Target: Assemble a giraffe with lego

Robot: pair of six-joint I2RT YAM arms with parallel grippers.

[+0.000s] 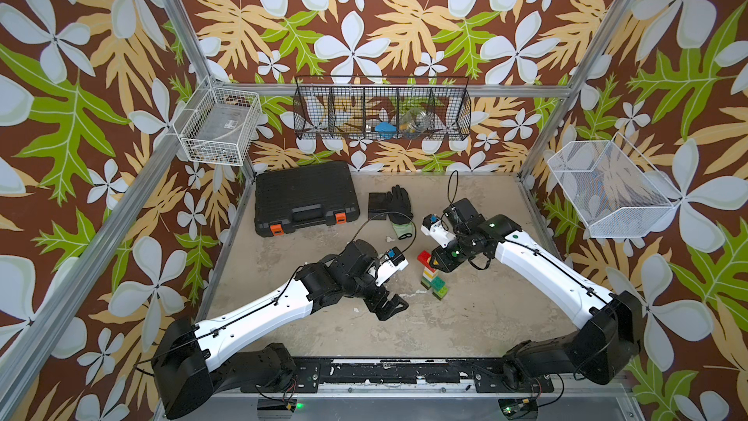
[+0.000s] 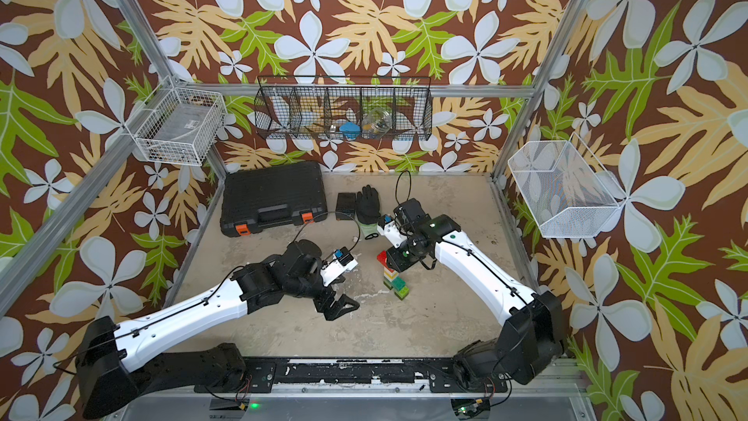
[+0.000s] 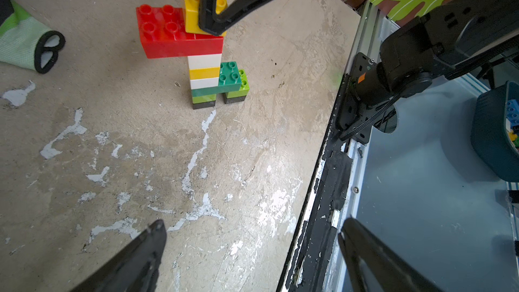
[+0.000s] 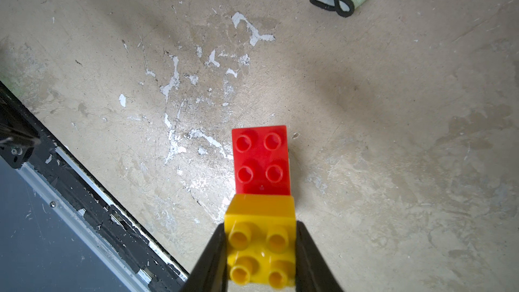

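Note:
The lego figure stands upright on the table: green and dark feet, a teal brick [image 3: 229,77], a white and yellow neck [image 3: 205,72] and a red brick [image 3: 172,31] across its top. A yellow brick [image 3: 192,4] sits at the red brick's front end, and my right gripper is shut on it. In the left wrist view the yellow brick appears to touch the red one; whether it is fully pressed down cannot be told. My left gripper is open and empty, over bare table to the left of the figure.
A black case [image 1: 306,198] and a black glove [image 1: 399,201] with a green cuff [image 3: 24,37] lie at the back. A teal bin [image 3: 498,129] of bricks stands off the table's front edge. Bare table surrounds the figure.

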